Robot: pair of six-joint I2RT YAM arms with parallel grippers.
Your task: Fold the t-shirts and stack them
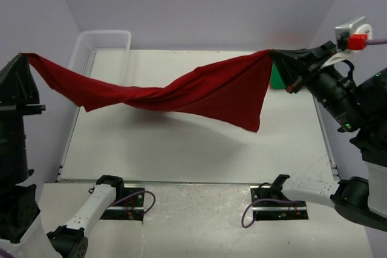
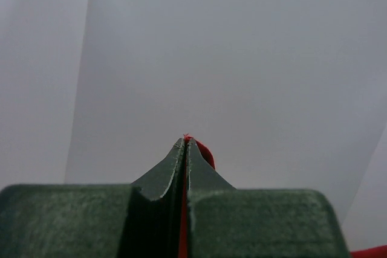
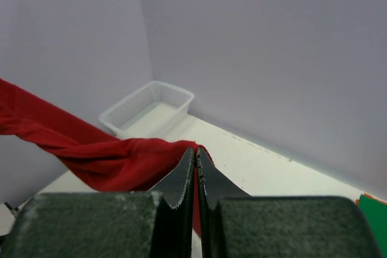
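Observation:
A red t-shirt [image 1: 205,92] hangs in the air above the table in the top view, stretched between both grippers and sagging and twisted in the middle. My left gripper [image 1: 24,57] is shut on one end of it at the far left; a bit of red pokes out at the fingertips [image 2: 187,142] in the left wrist view. At the right, my right gripper [image 1: 273,54] is shut on the other end. The right wrist view shows the cloth [image 3: 130,158] running from between those fingers off to the left.
An empty-looking white basket [image 1: 98,35] stands at the table's back left corner. Something green [image 1: 277,78], probably folded cloth, lies at the back right, mostly behind the right gripper. The white table [image 1: 163,155] is otherwise bare, with a shadow under the shirt.

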